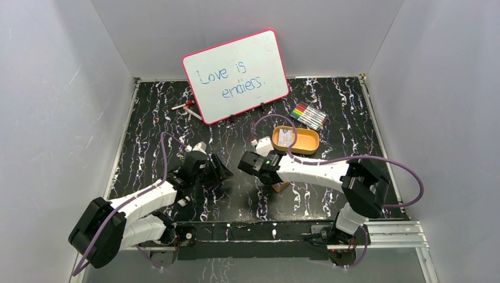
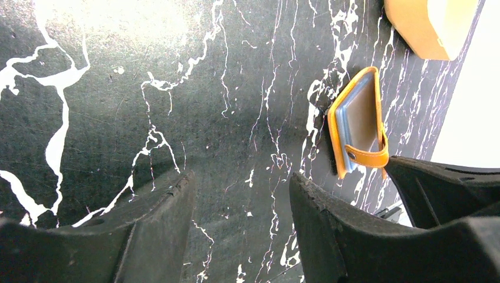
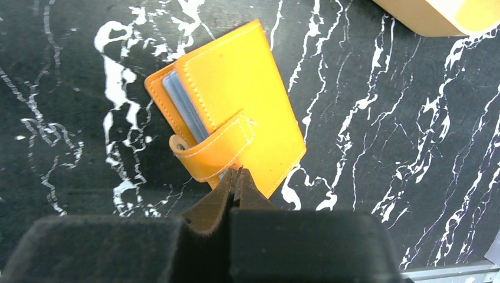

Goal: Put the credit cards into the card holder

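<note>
The orange card holder lies on the dark marbled table, with bluish-grey inner sleeves along one side and a strap across it. My right gripper is shut, its tip right at the strap; nothing shows between its fingers. In the left wrist view the holder stands partly open, with the right gripper's tip against the strap end. From above, the right arm hides most of the holder. My left gripper is open and empty, left of the holder. Pale cards lie in the orange tray.
A whiteboard stands at the back, with markers by its left edge. A pack of coloured pens lies behind the tray. The table between the left gripper and the holder is bare.
</note>
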